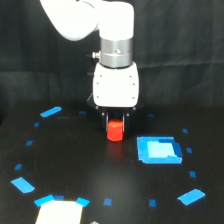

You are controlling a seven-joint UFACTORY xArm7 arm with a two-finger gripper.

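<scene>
A small red block (pixel 116 131) is near the middle of the black table. Directly above it, my gripper (pixel 115 122) points down with its dark fingers close in on the block's two sides, and it appears shut on it. The fingertips are dark against the dark background and hard to make out. Whether the block's underside touches the table cannot be told from this view.
A blue tray with a pale inside (pixel 159 141) stands to the right of the block. Blue tape pieces (pixel 191 197) and small blue marks are scattered over the table. A white object (pixel 60 212) is cut off at the bottom edge.
</scene>
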